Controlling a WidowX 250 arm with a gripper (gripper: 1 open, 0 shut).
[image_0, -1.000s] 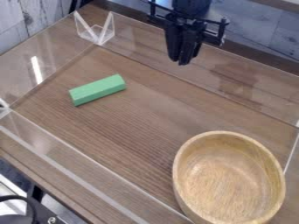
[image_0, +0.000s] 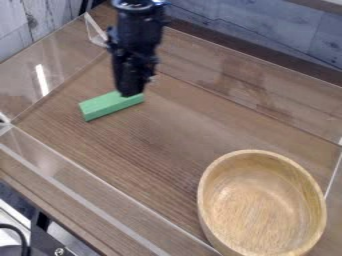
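The dark robot gripper (image_0: 134, 78) hangs in the upper left, just over a green block (image_0: 110, 105) lying flat on the wooden table (image_0: 160, 170). Its fingertips appear slightly above and behind the block's right end; whether they touch it cannot be told. The gap between the fingers is too blurred and dark to make out.
A large round wooden bowl (image_0: 261, 210) stands at the front right. The middle and back right of the table are clear. Grey board walls border the back, and a clear plastic panel runs along the left side.
The gripper has moved from the back centre leftward and forward, down to above the green block. The block and bowl look unmoved.
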